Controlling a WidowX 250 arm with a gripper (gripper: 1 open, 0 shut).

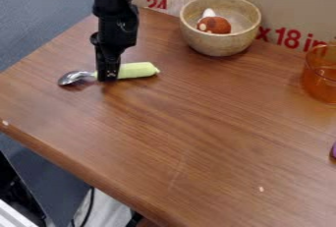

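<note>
My black gripper (108, 74) is down at the tabletop at upper left, its fingertips at a utensil with a pale yellow-green handle (138, 71) and a silver spoon-like head (75, 78) pointing left. The fingers are around or over the utensil near where handle meets metal; whether they are shut on it I cannot tell.
A beige bowl (210, 41) holding a brown round object (214, 26) and something white stands at the back. An orange transparent cup (320, 82) is at the right edge, with a purple object (332, 151) below it. The table's middle is clear; its edge runs along the lower left.
</note>
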